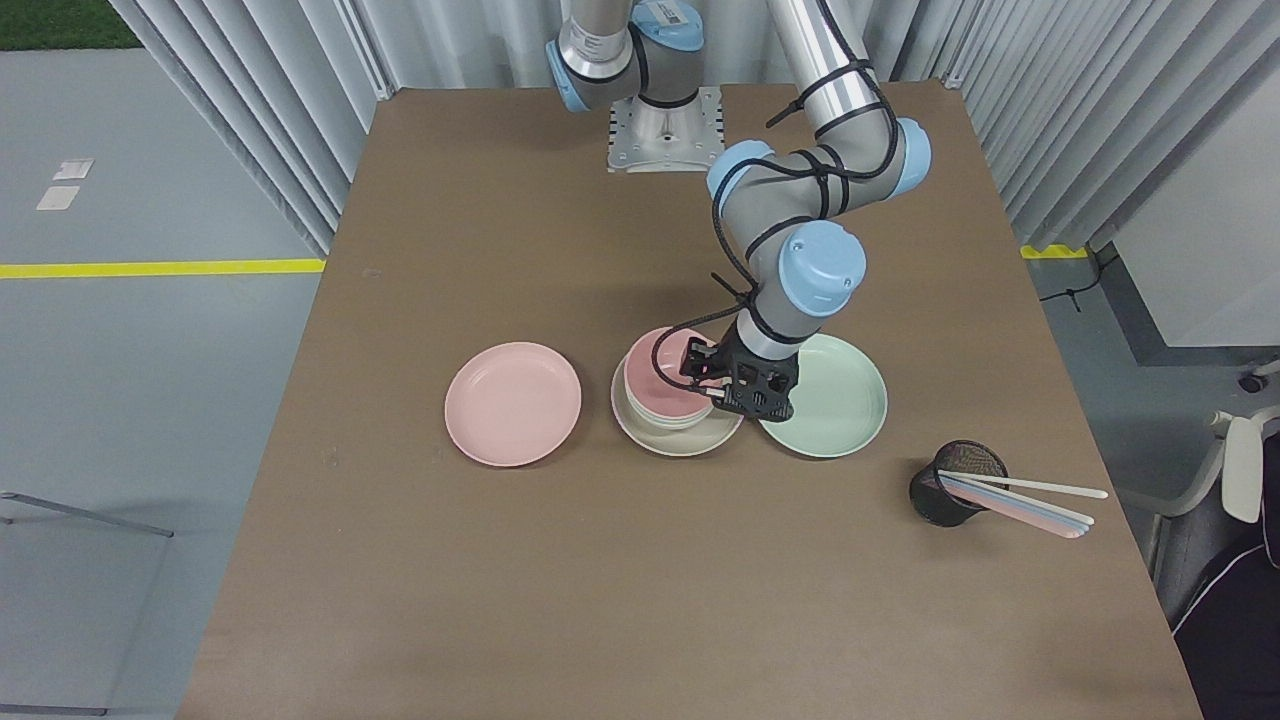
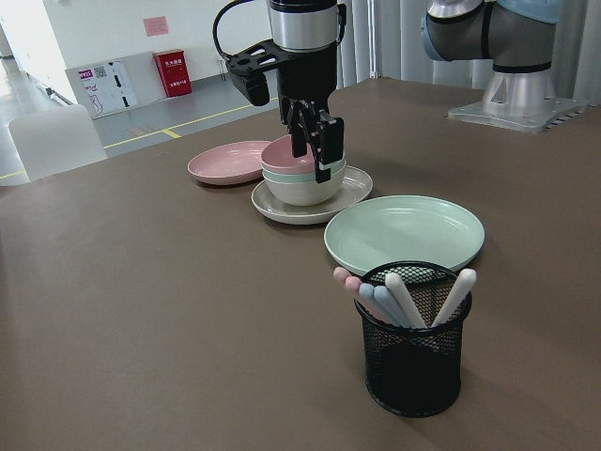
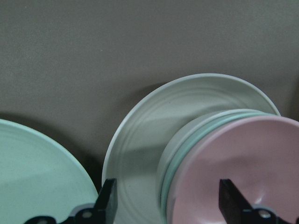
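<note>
My gripper is open, its fingers straddling the near rims of a nested stack of bowls: a pink bowl [image 3: 261, 163] on top, mint and white beneath, nothing visibly clamped. The stack sits on a cream plate [image 3: 135, 154]. In the front view the gripper [image 1: 720, 390] hides part of the bowls, with a mint plate [image 1: 828, 408] to the right and a pink plate [image 1: 512, 408] to the left, both empty.
A black mesh cup [image 2: 413, 366] of pink, blue and white sticks stands at the front right. The table [image 1: 600, 600] is otherwise clear in front and behind the plates.
</note>
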